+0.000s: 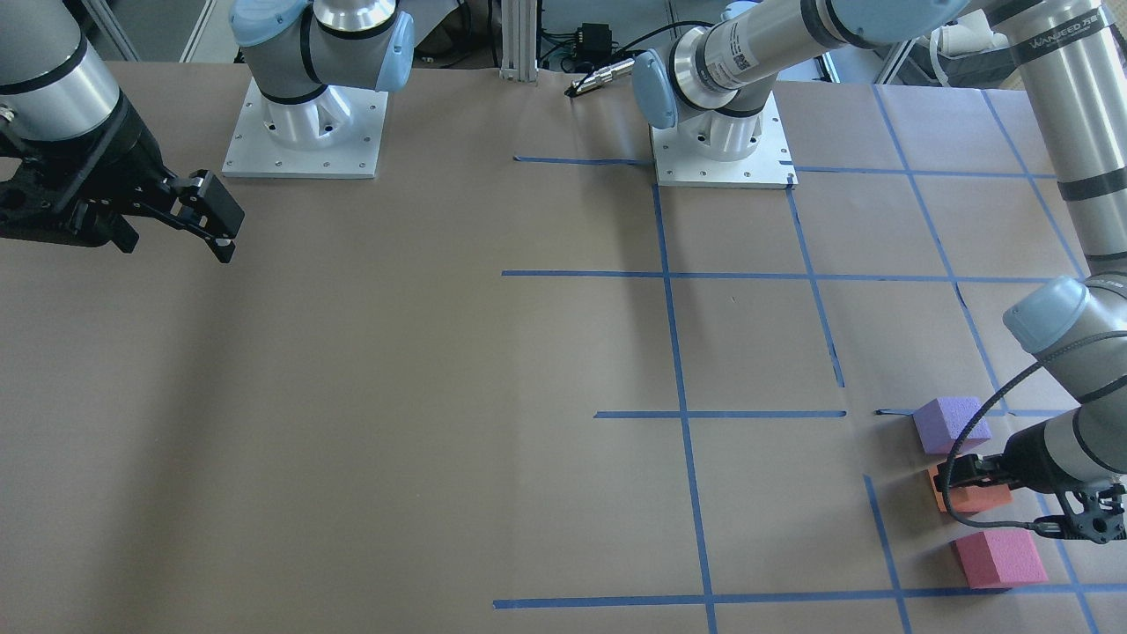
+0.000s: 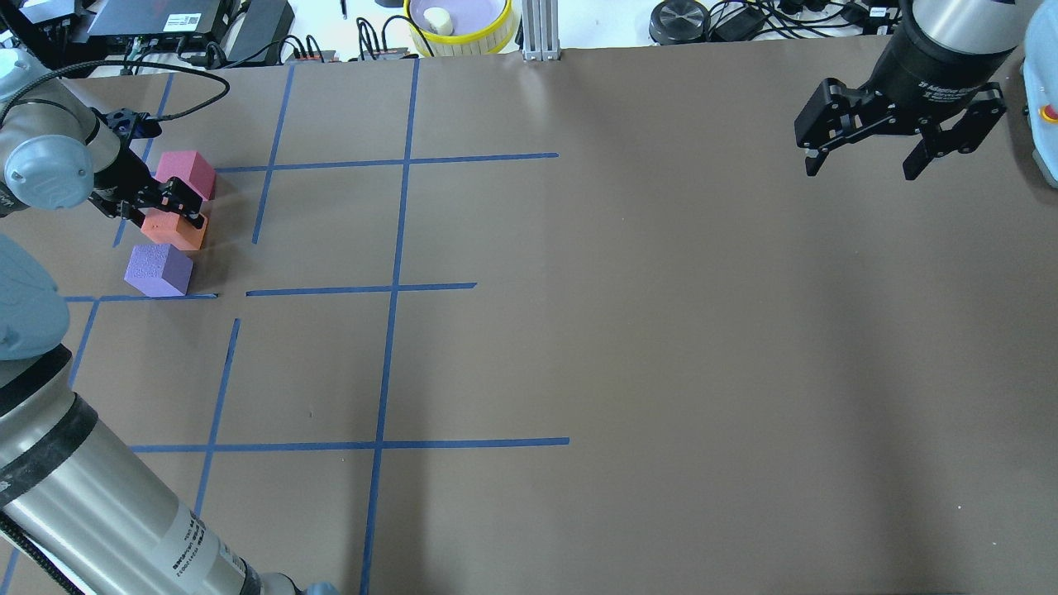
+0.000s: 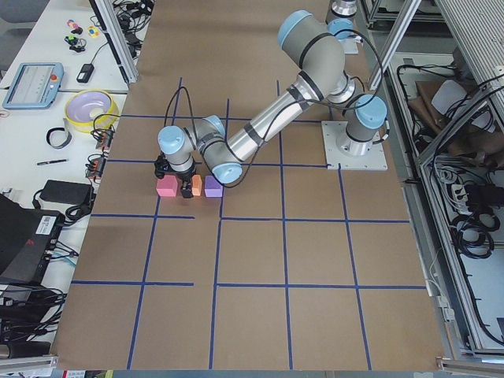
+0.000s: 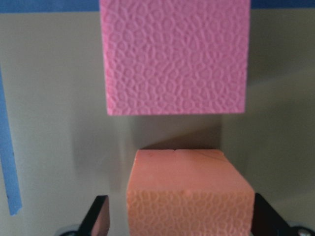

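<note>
An orange cube (image 1: 974,500) sits on the taped table between a pink cube (image 1: 998,556) and a purple cube (image 1: 946,423). My gripper is low over the orange cube, a black finger on either side of it. In the wrist view the left finger stands a little apart from the cube, so the gripper is open around it; the right finger is partly hidden by the cube. The pink cube fills the top of the wrist view, with a small gap to the orange one.
A second black gripper (image 2: 898,129) hangs at the opposite side of the table. Arm bases on white plates (image 1: 304,158) stand along one edge. The middle of the table is clear apart from blue tape lines.
</note>
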